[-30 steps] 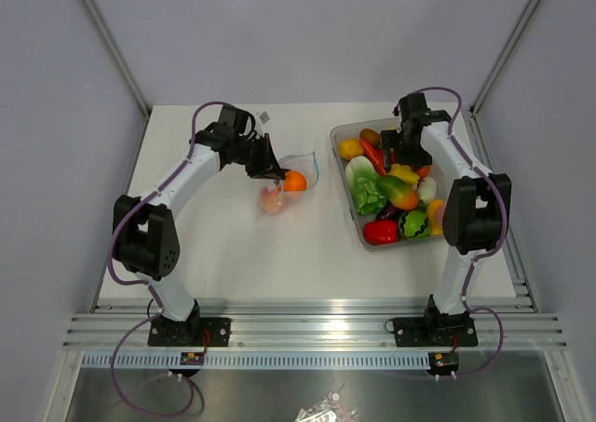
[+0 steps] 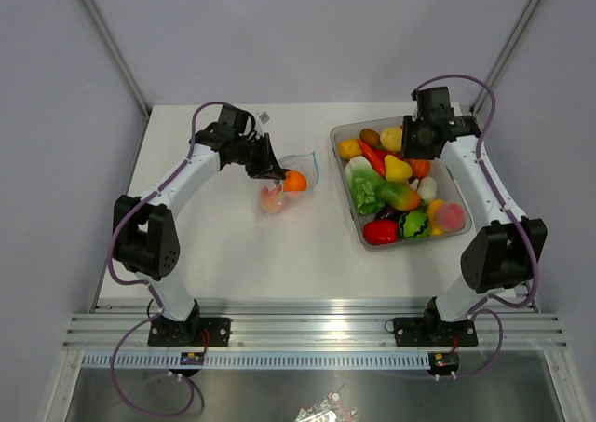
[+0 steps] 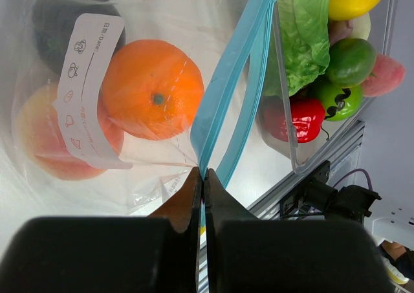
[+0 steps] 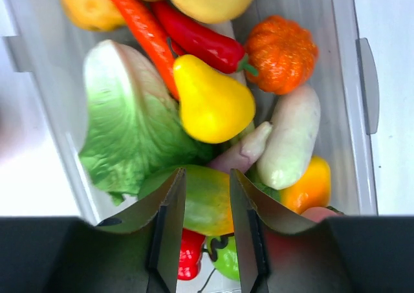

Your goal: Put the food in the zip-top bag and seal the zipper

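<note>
A clear zip top bag [image 2: 275, 205] with blue zipper lies left of the bin, holding an orange [image 3: 152, 89], a peach [image 3: 48, 131] and a dark green item [image 3: 65, 31] under the label. My left gripper is shut on the bag's edge at the blue zipper [image 3: 233, 86]. My right gripper is over the bin of food [image 2: 345, 189], above a green-orange mango [image 4: 207, 199] and near a yellow pear [image 4: 213, 102] in the right wrist view. Its fingertips are slightly apart; whether anything is between them cannot be made out.
The bin also holds lettuce [image 4: 123, 112], peppers, a pumpkin [image 4: 278, 54], a white gourd [image 4: 291, 138] and several other pieces. The table's front [image 2: 251, 264] and left side are clear.
The right arm has risen from low over the bin and shifted right, exposing more of the food beneath it. The left arm and bag have not moved.
</note>
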